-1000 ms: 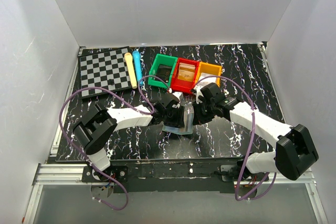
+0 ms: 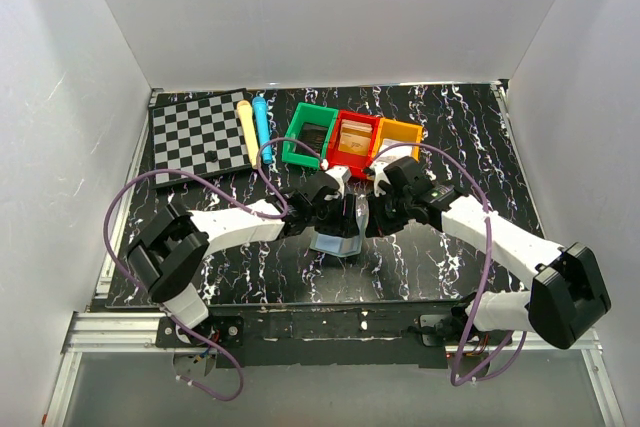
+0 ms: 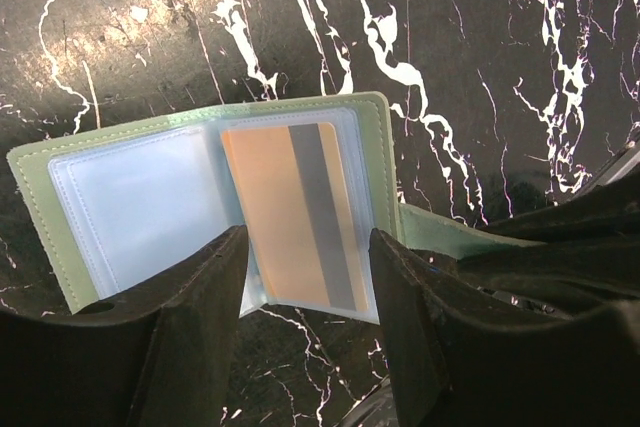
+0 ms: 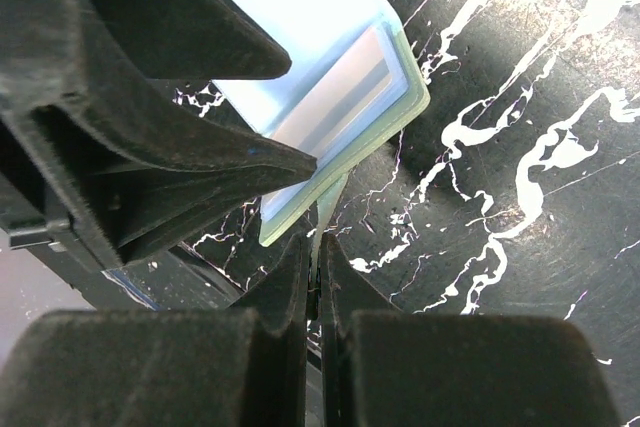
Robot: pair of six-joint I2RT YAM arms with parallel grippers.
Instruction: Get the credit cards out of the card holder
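Observation:
The open card holder (image 2: 330, 245) lies below both grippers at the table's centre. In the left wrist view it has a green border with stitching (image 3: 40, 207), a pale blue pocket (image 3: 130, 217) and an orange card with a dark stripe (image 3: 285, 207) in the right pocket. My left gripper is part open over that card, fingertips at its sides. My right gripper is shut on the holder's green edge flap (image 4: 326, 207); the left gripper's fingers cover part of the holder in that view.
Green (image 2: 293, 153), red (image 2: 347, 166) and orange (image 2: 411, 130) bins stand behind the arms. A checkerboard (image 2: 195, 132) and two rolls (image 2: 262, 122) lie at the back left. Bare table is at the right.
The left arm has shifted slightly around the holder; the right arm has moved slightly, its gripper staying at the holder's edge.

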